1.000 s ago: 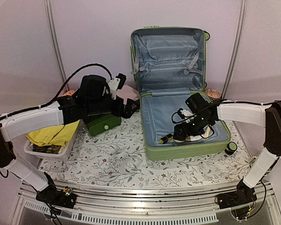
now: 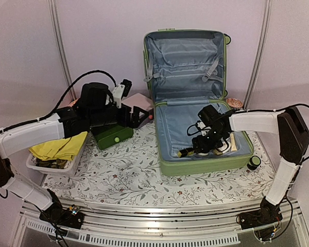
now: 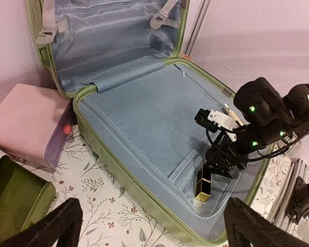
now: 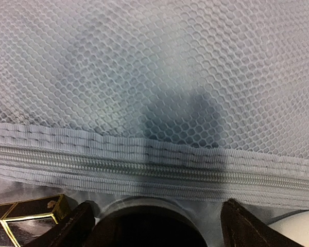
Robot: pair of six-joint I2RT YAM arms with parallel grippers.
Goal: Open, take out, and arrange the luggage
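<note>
The green suitcase [image 2: 185, 168] stands open, its blue-lined lid [image 2: 185, 62] upright behind. My right gripper is low inside the front of its base, fingers apart around a dark rounded item [image 4: 149, 234]; whether they touch it cannot be told. A black-and-gold box [image 3: 203, 188] lies beside that gripper. A white item [image 4: 293, 231] sits on the other side in the right wrist view. My left gripper [image 2: 139, 117] hangs open left of the suitcase, nothing between its fingers.
A white bin with yellow cloth [image 2: 56, 146], a green box [image 2: 110, 138] and a pink case [image 3: 33, 118] stand on the left. A small dark jar [image 2: 254, 162] is outside the suitcase at right. Front-centre table is clear.
My right arm has shifted slightly left within the suitcase. My left gripper has moved slightly left.
</note>
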